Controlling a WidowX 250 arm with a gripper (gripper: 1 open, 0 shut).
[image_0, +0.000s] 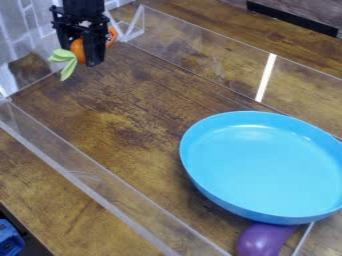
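My black gripper (80, 38) is at the top left, closed around an orange carrot (88, 50) with pale green leaves (64, 62) hanging down to the left. The carrot is near the far left corner of a clear-walled enclosure on the wooden surface. Whether it touches the floor is hard to tell.
A large light blue plate (261, 160) takes up the right side, with a purple eggplant (265, 240) below it. Clear walls (80, 180) border the area. The middle of the wooden floor (120, 110) is bare. A blue object (8, 240) sits at the bottom left edge.
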